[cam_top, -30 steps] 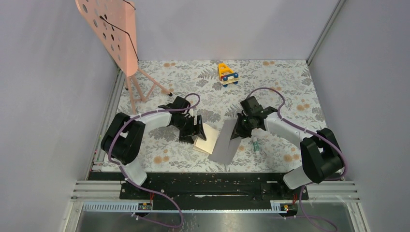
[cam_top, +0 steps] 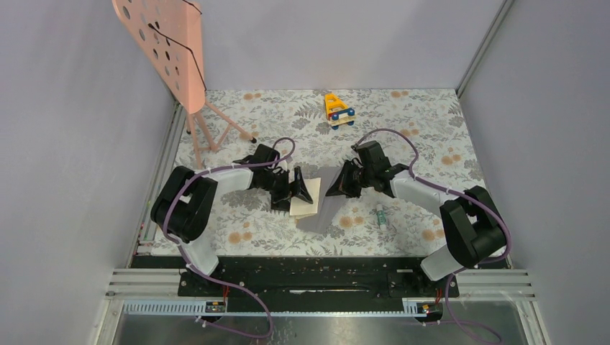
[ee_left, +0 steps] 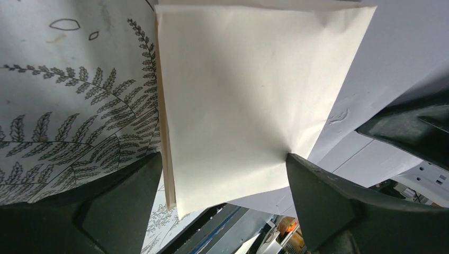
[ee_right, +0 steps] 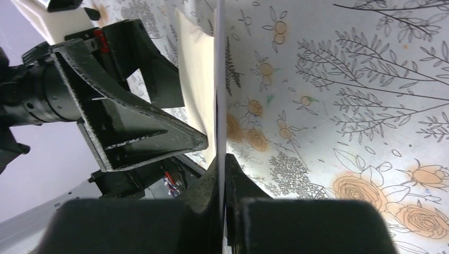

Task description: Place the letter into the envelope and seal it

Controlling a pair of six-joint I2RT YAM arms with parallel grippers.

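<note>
A folded cream letter (cam_top: 305, 198) lies beside a grey sheet (cam_top: 324, 212), probably the envelope, in the top view. My left gripper (cam_top: 296, 188) is at the letter; in the left wrist view its two fingers straddle the cream paper (ee_left: 238, 90) from above, apart and open. My right gripper (cam_top: 338, 183) is shut on the edge of the grey sheet (ee_right: 220, 84), which stands edge-on between its fingers in the right wrist view, close beside the cream paper (ee_right: 196, 79).
A pink easel (cam_top: 187, 65) stands at the back left. A yellow and blue toy (cam_top: 336, 106) lies at the back centre, and a small green and white tube (cam_top: 382, 219) lies right of the sheet. The back right of the table is mostly clear.
My right gripper has moved left and slightly back with the grey sheet, bringing it against the cream paper. The cream paper has shifted slightly; my left gripper has moved only a little.
</note>
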